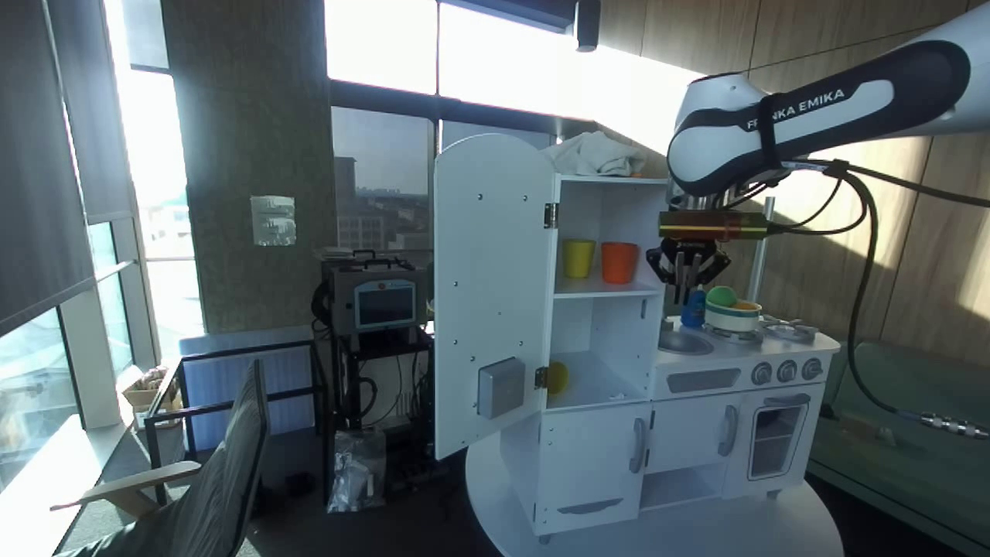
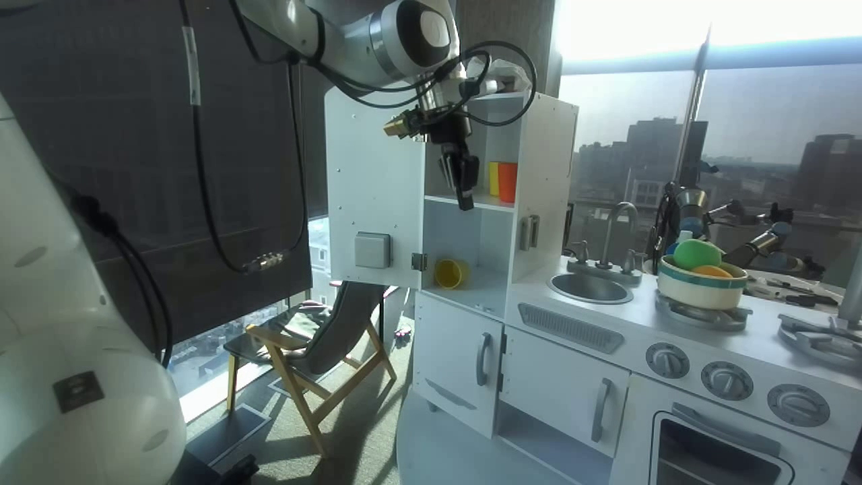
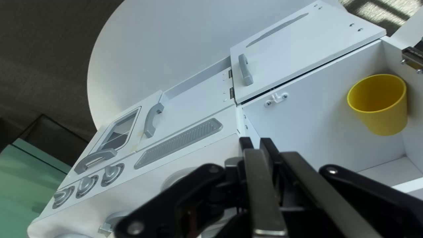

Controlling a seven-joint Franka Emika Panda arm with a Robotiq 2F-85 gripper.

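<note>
My gripper points down in front of the white play kitchen, right of the tall cabinet's upper shelf in exterior view 1. In the wrist view its dark fingers stand close together, shut, and no object shows between them. Exterior view 2 has the gripper in front of the cabinet, left of the shelved cups. A yellow cup and an orange cup are upright on that shelf. In the lower compartment another yellow cup lies on its side. No blue cup shows in any current view.
The cabinet door stands wide open to the left. Right of the cabinet are the sink, a bowl holding a green and an orange piece, and a blue bottle. Cloth lies on the cabinet top.
</note>
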